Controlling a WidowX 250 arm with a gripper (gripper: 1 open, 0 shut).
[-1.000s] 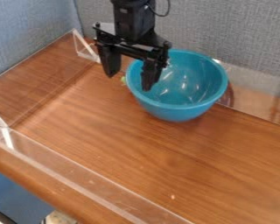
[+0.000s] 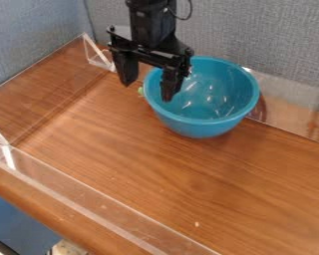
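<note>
My black gripper (image 2: 147,72) hangs from the top of the view, its two fingers wide apart, the right one over the rim of a blue bowl (image 2: 209,118) and the left one out to the left of the bowl. I see nothing held between the fingers. A small pale yellow-green item shows at the bowl's left side, partly hidden; I cannot tell what it is.
The wooden table (image 2: 149,179) is mostly clear in front and to the left. Clear plastic edging runs along the left, front and back sides. Grey padded walls stand behind.
Over the last second the gripper has shifted very slightly. The bowl looks nearly unmoved.
</note>
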